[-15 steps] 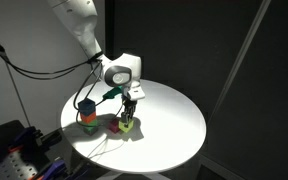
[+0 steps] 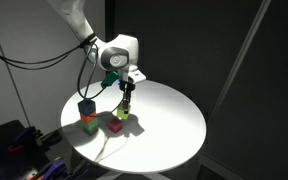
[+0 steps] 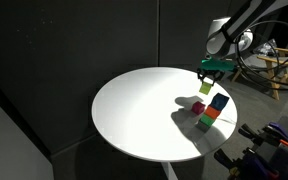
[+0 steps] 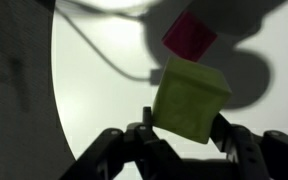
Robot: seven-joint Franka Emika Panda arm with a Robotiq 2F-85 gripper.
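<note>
My gripper is shut on a yellow-green block (image 4: pixel 190 98), which fills the space between the fingers in the wrist view. In exterior view 1 the same yellow-green block (image 2: pixel 122 114) hangs just above the white table, beneath the gripper (image 2: pixel 125 104). A pinkish-red cube (image 2: pixel 115 125) rests on the table, close by and lower than the held block. Left of them in exterior view 1 stands a stack: a blue block (image 2: pixel 86 106) on top, an orange block (image 2: pixel 88 117) in the middle and a green block (image 2: pixel 90 128) at the bottom.
The round white table (image 3: pixel 134 110) is bare over its wide far side from the arm. Its edge (image 4: pixel 59 110) shows at the left in the wrist view. Black cables loop beside the arm above the stack.
The gripper has risen and carried the yellow-green block up from beside the red cube, slightly toward the stack in exterior view 1. Red cube and stack stay put.
</note>
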